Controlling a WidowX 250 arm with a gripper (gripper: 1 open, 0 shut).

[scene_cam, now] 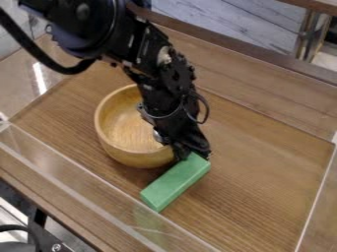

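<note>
My black gripper [190, 148] reaches down from the upper left, its fingertips at the upper end of a green bar-shaped object [172, 186], which lies on the wooden surface beside a yellow bowl [113, 122]. The gripper hides the right part of the bowl. Whether the fingers are closed around the green object cannot be made out.
The wooden table [263, 177] is clear to the right of the green object. A clear low wall runs along the lower left edge, and a wooden ledge runs along the back.
</note>
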